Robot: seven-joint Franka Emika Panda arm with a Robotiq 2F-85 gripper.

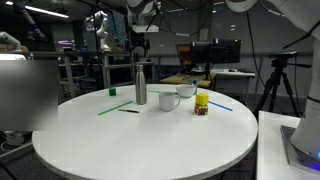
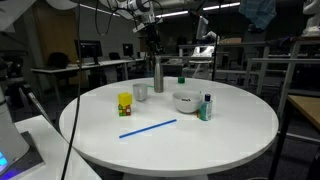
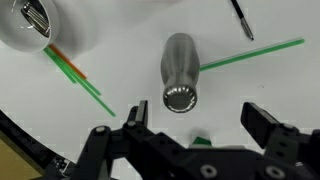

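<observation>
A silver metal bottle [image 1: 141,84] stands upright on the round white table [image 1: 120,145]. My gripper is open, with its two fingers spread wide and nothing held. From the wrist view I look down on the bottle [image 3: 181,72]; its round cap appears just ahead of the gap between my fingers, apart from both. In exterior view 2 the same bottle [image 2: 158,77] rises behind the white mug [image 2: 141,92], with the dark gripper [image 2: 152,48] above it.
Near the bottle lie green sticks [image 3: 252,54] and a black pen [image 3: 241,18]. A white bowl [image 2: 187,101], a small teal bottle [image 2: 205,108], a yellow-topped block stack [image 2: 125,104] and a blue stick [image 2: 148,128] occupy one side. Much of the white tabletop is bare.
</observation>
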